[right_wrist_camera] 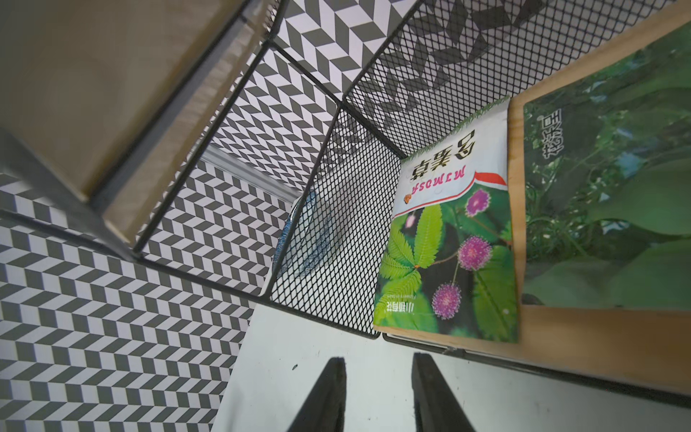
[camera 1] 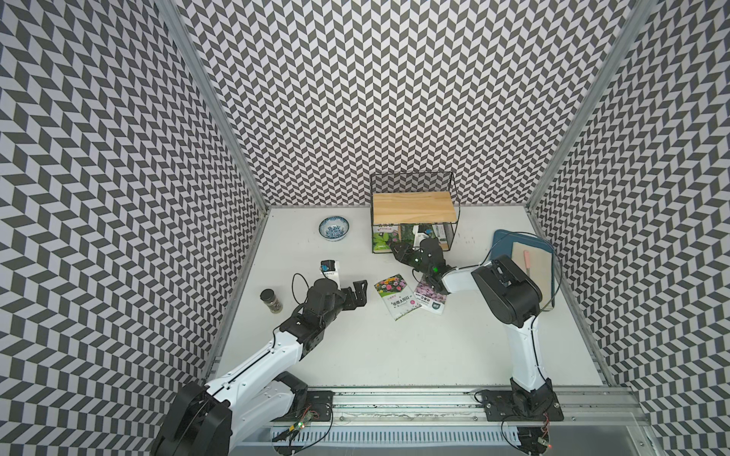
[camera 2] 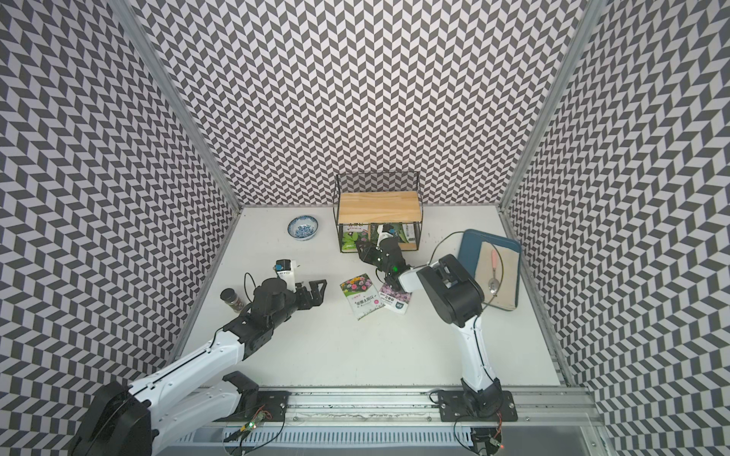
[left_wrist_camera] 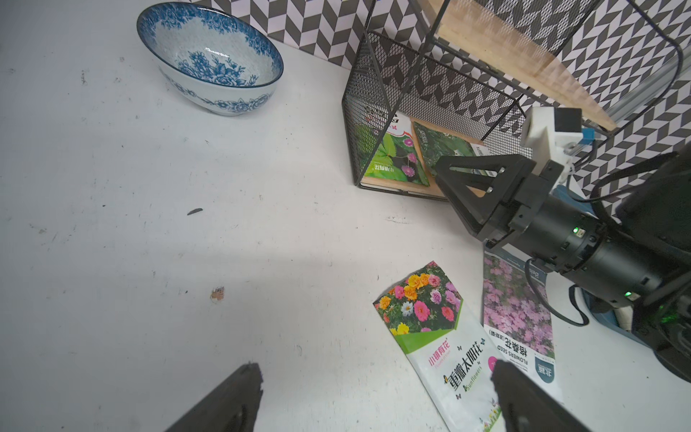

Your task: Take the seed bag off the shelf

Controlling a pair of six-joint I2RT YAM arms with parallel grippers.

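A green seed bag (right_wrist_camera: 450,244) with pink puffball flowers lies on the bottom board of the black wire shelf (right_wrist_camera: 345,216), near its left mesh side. To its right rests a dark green leafy seed bag (right_wrist_camera: 612,180). My right gripper stands part open in front of the shelf's front edge, its fingers (right_wrist_camera: 428,392) apart and empty, close to the puffball bag. Over the table to the left, my left gripper (camera 1: 362,293) is open with nothing between its fingers. On the table lie a sunflower bag (left_wrist_camera: 446,345) and a pink-flowered bag (left_wrist_camera: 518,309).
The shelf's wooden upper board (camera 1: 414,206) overhangs the bags. A blue-and-white bowl (camera 1: 333,228) stands left of the shelf, a dark-lidded jar (camera 1: 270,300) farther left. A blue tray (camera 1: 502,241) lies right. The front middle of the table is clear.
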